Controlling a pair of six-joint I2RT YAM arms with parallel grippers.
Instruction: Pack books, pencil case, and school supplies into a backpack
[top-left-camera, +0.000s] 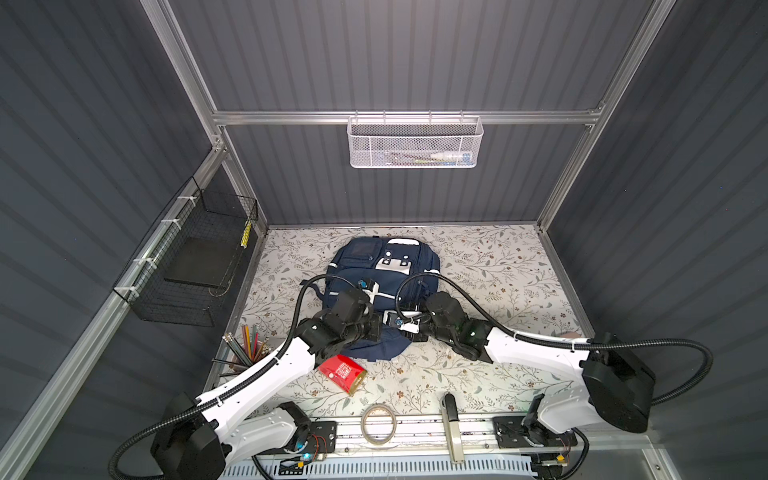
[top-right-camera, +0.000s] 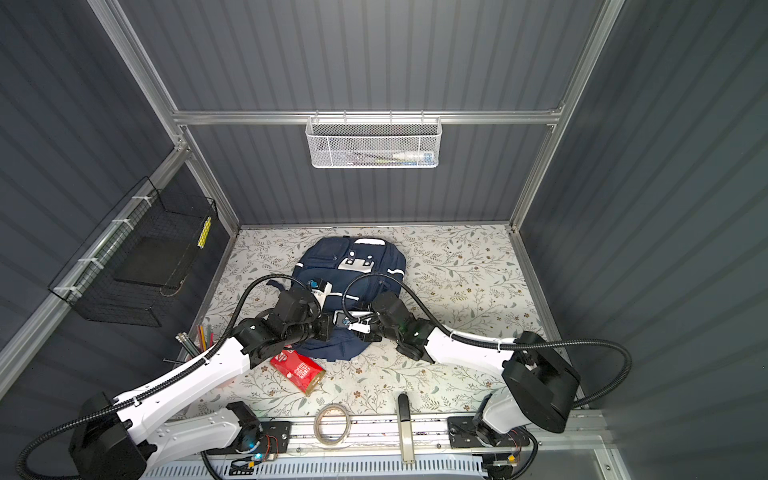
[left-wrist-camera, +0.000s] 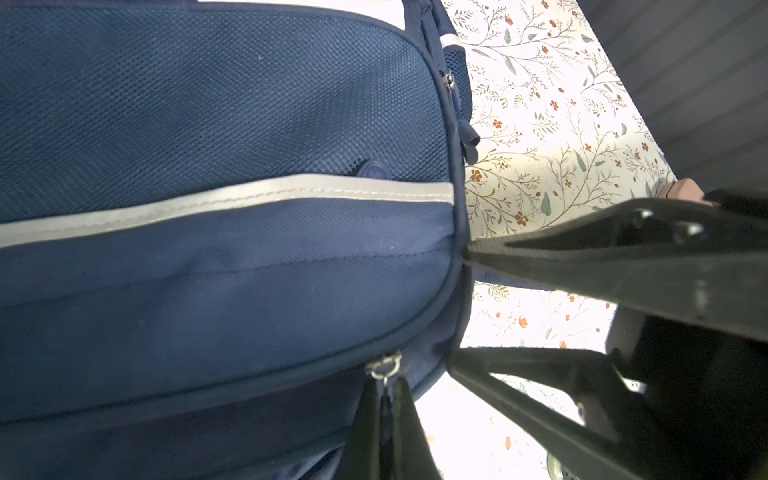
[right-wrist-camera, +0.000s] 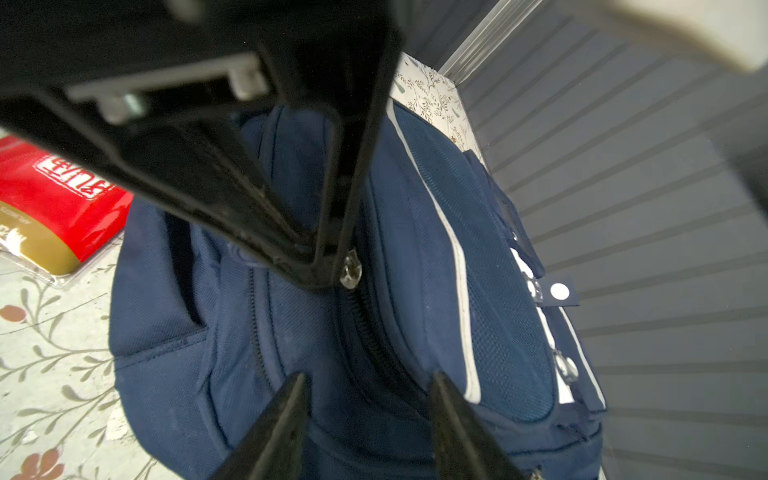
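The navy backpack (top-left-camera: 352, 260) lies mid-table, partly hidden by both arms. In the left wrist view my left gripper is shut, its tips on a small metal zipper pull (left-wrist-camera: 385, 366) at the bag's piped edge. The right wrist view shows that pull (right-wrist-camera: 350, 269) at the tip of the left fingers (right-wrist-camera: 320, 268). My right gripper stands open over the bag, the zipper seam (right-wrist-camera: 376, 344) seen past its tips. A red pouch (top-left-camera: 344, 373) lies in front of the bag, and pencils (top-left-camera: 249, 344) stand to its left.
A black wire basket (top-left-camera: 196, 268) hangs at left, a white mesh basket (top-left-camera: 414, 144) on the back wall. A tape roll (top-left-camera: 365, 425) and a black-tipped tool (top-left-camera: 452, 424) lie at the front rail. Table right of the bag is mostly clear.
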